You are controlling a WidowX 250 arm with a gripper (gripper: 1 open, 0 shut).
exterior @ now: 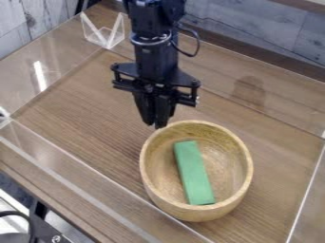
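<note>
My gripper (160, 112) hangs in the middle of the camera view, at the back rim of a round wooden bowl (234, 190). A green rectangular block (193, 173) lies inside the bowl. The fingertips are dark and small, and I cannot tell whether they are open or shut.
The wooden table (76, 123) is clear to the left of the bowl and at the back right. Wooden walls stand at the back, and a black cable lies at the bottom left corner.
</note>
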